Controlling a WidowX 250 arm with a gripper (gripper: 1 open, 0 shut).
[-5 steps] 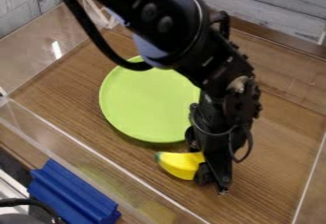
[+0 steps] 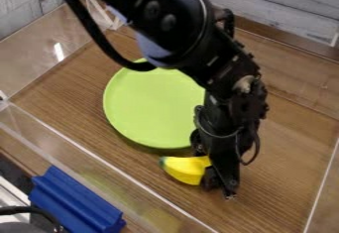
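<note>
A yellow banana (image 2: 185,168) lies on the wooden floor of a clear-walled box, just below a green plate (image 2: 139,108). The black gripper (image 2: 216,177) reaches down from above, shut on the banana's right end, which its fingers partly hide.
The plate takes up the middle-left of the box floor; the right side is bare wood. Clear walls edge the box. A blue plastic object (image 2: 73,197) sits outside at the lower left.
</note>
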